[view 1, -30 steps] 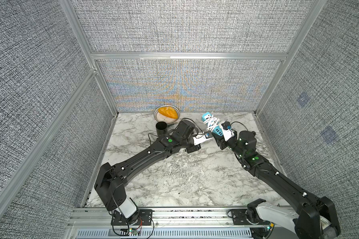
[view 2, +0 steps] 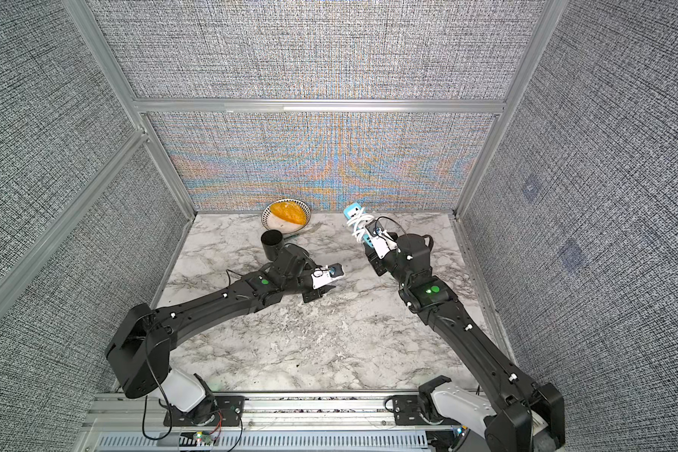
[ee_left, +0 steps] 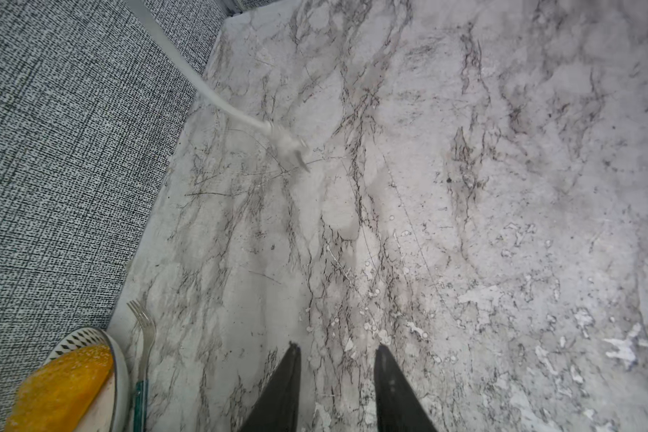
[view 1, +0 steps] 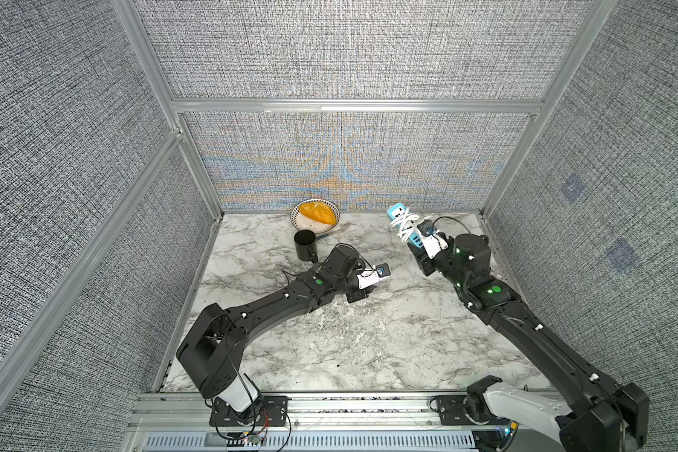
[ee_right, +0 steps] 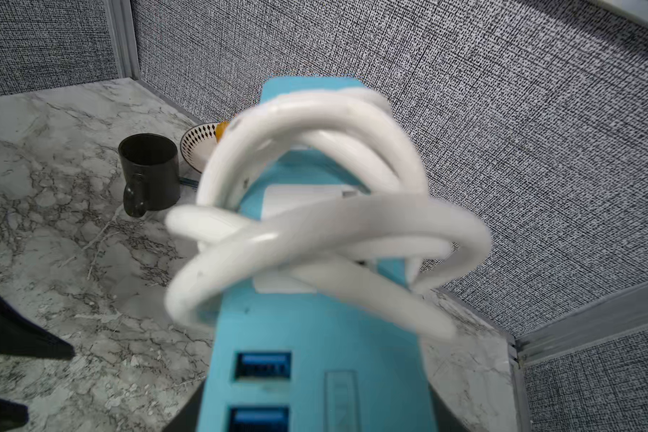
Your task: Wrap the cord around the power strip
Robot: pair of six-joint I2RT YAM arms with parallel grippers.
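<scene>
The light-blue power strip (ee_right: 324, 345) is held up off the table, tilted, with my right gripper (view 1: 423, 245) shut on its near end. White cord (ee_right: 338, 230) loops and crosses around the strip's middle in loose turns. A blurred length of white cord (ee_left: 201, 82) hangs in the left wrist view, its free end above the table. Left of the strip, my left gripper is part open with nothing between its fingers; they also show at the left edge of the right wrist view.
Behind the left arm stand a dark mug (view 1: 305, 245) and a patterned bowl (view 1: 297, 223) with an orange item (view 1: 318, 212) in it. A fork (ee_left: 144, 342) lies beside the bowl. The table's middle and front are clear.
The right arm has swung with the strip toward the far right. My left gripper now stands farther from the strip.
</scene>
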